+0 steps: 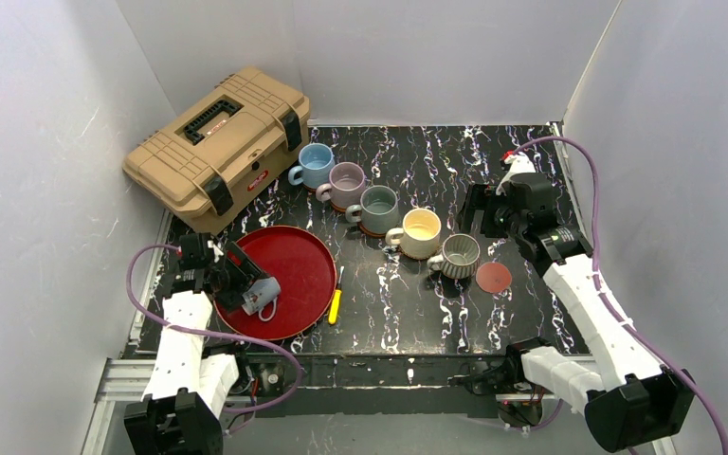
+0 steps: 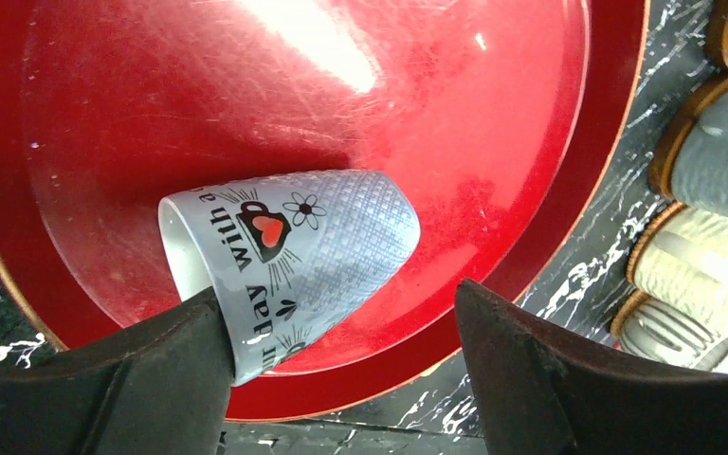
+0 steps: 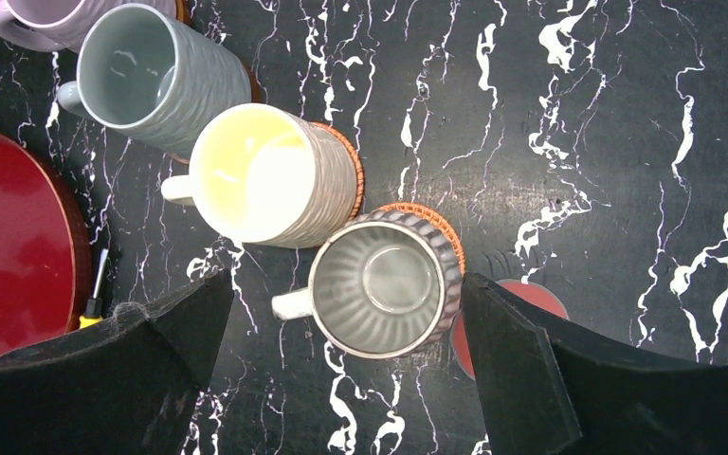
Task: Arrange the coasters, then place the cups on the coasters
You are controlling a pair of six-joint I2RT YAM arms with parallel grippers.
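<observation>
A grey-white printed cup point(image 2: 313, 246) lies on its side on the red plate point(image 1: 294, 265). My left gripper is over it, fingers apart, one finger at the cup's rim and the cup between the two. A bare pink round coaster point(image 1: 494, 277) lies right of the striped mug point(image 1: 460, 254); it is partly hidden in the right wrist view. My right gripper point(image 1: 478, 207) hangs open, empty, behind that mug.
A diagonal row of mugs on coasters, including yellow point(image 1: 421, 227) and blue point(image 1: 315, 163), crosses the table. A tan case point(image 1: 213, 142) fills the back left. A yellow-handled tool point(image 1: 335, 305) lies beside the plate.
</observation>
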